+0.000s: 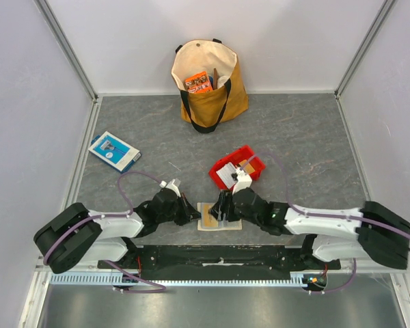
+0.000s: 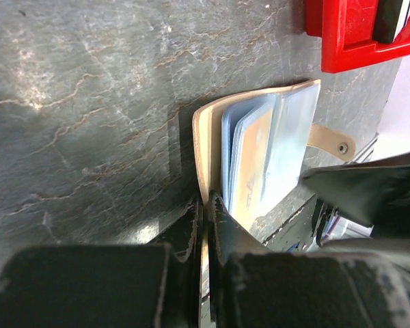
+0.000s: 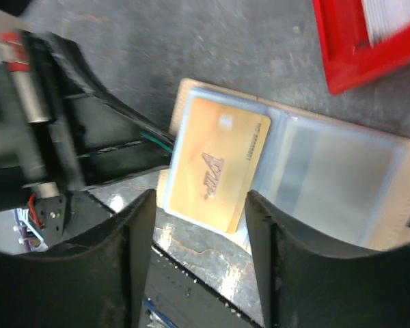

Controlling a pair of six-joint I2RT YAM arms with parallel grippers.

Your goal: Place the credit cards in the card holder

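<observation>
The tan card holder lies spread on the table with clear plastic sleeves. A gold card sits in its left sleeve, while the clear sleeve on the right looks empty. At the holder's left edge, my left gripper is shut on that edge. My right gripper is part open over the holder's near side, by the lower edge of the gold card, with nothing gripped between its fingers. More cards rest in the red tray behind the holder.
A mustard bag with items inside stands at the back. To the far left lies a blue and white box. Grey table surface is free at the back right and between the box and the tray.
</observation>
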